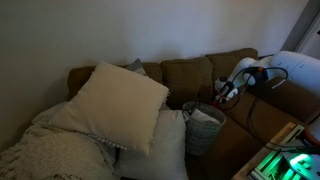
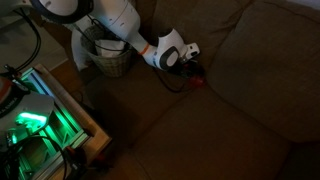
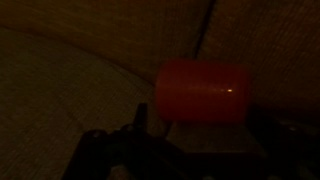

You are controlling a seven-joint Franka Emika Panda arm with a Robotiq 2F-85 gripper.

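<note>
A red, rounded object [image 3: 202,92] fills the middle of the dark wrist view, resting on the brown couch near a seam. My open gripper has its dark fingers around the lower part of that view, close to the red object; how far they reach past its sides is too dark to tell. Exterior view 2 has the gripper [image 2: 190,70] low over the seat by the backrest, with the red object [image 2: 197,82] just under it, partly hidden. From the other side, the gripper [image 1: 222,94] appears small and dim in front of the back cushions.
A woven basket [image 1: 203,128] with pale cloth inside stands near the arm. Large light pillows [image 1: 115,105] and a blanket [image 1: 50,153] cover the other end of the couch. A loose black cable [image 1: 252,115] hangs by the arm. Much of the seat [image 2: 200,135] is clear.
</note>
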